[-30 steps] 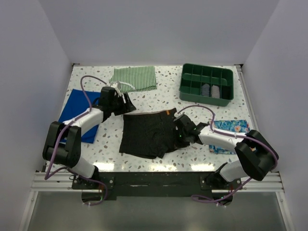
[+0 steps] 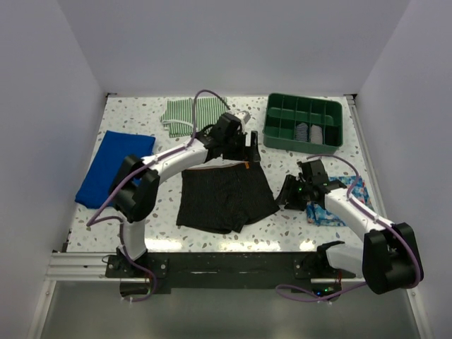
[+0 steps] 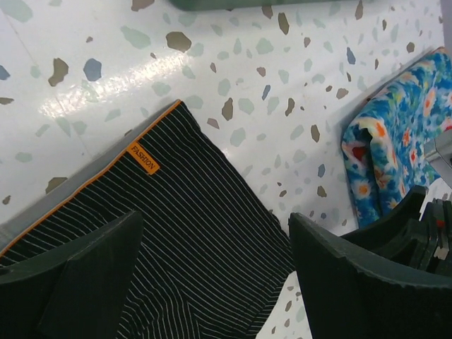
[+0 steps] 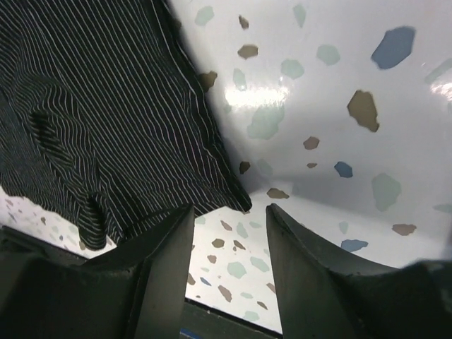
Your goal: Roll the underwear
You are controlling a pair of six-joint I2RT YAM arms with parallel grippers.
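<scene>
Black striped underwear (image 2: 219,198) lies spread on the speckled table, its waistband with an orange label (image 3: 143,157) along the far side and a folded bulge near the front edge. My left gripper (image 2: 248,147) hangs open above the label end of the waistband. My right gripper is over the underwear's front right corner (image 4: 233,198), fingers apart with the cloth's tip just beyond them; nothing shows held.
A green divided bin (image 2: 302,143) with rolled items stands at back right. Blue cloth (image 2: 113,166) lies left, green striped cloth (image 2: 187,113) at back, floral cloth (image 3: 385,159) at right, partly under my right arm.
My left gripper has moved right along the waistband to its label end. My right gripper went from over the cloth outward to the right, to the corner.
</scene>
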